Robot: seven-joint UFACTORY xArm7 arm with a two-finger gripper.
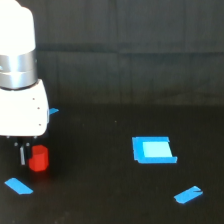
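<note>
A small red object (39,159) rests on the dark table at the lower left. My white gripper (25,154) points down right beside it, its thin dark fingers low, near the table and at the object's left side in the camera view. Whether the fingers touch the red object, stand around it or are merely in front of or behind it cannot be made out. The gap between the fingertips is too small and dark to judge.
To the right, a pale square (156,149) lies framed by blue tape (150,140) on the table. Blue tape strips (18,186) mark the front left and another strip (188,195) the front right. The table between is clear; a dark curtain (130,50) hangs behind.
</note>
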